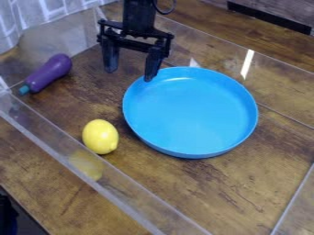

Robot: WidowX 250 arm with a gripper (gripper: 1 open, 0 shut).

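Observation:
The black gripper (130, 53) hangs at the top centre of the camera view, open, its two fingers spread above the wooden surface just behind the blue plate. A purple eggplant (48, 72) lies at the upper left, apart from the gripper. A yellow lemon-like object (99, 137) lies in the lower left, beside the blue plate (190, 110), which is empty and fills the middle right.
Clear plastic edges (98, 174) run along the left and lower left of the work area. The wooden surface is bare to the right of the plate and in the lower right.

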